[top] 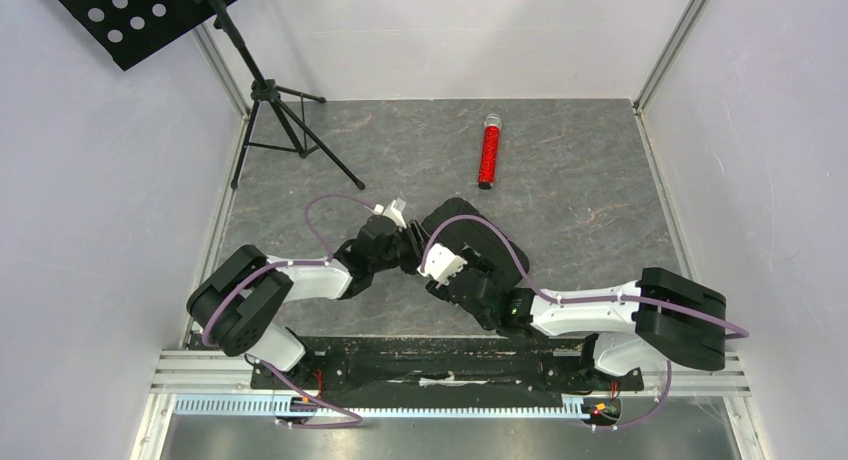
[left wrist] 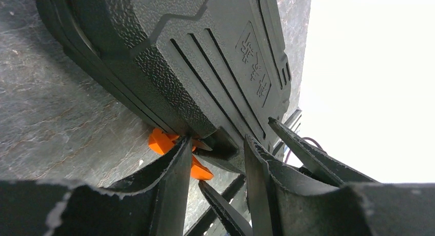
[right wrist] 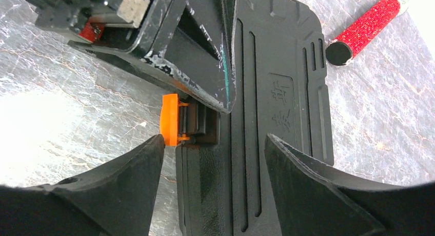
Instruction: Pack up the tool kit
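Note:
The black tool case (right wrist: pixel 279 92) lies closed on the grey floor under both grippers. An orange latch sticks out from its side, partly hidden by fingers in the left wrist view (left wrist: pixel 200 169). My left gripper is at that latch, fingertips apart against the case's edge; whether anything is between them is unclear. My right gripper is part open over the case, its fingers either side of the edge near the latch, apparently holding nothing.
A red glittery cylinder with a silver end (top: pixel 489 155) lies behind the case. A black stand (top: pixel 290 120) is at the back left. The floor on the right is clear.

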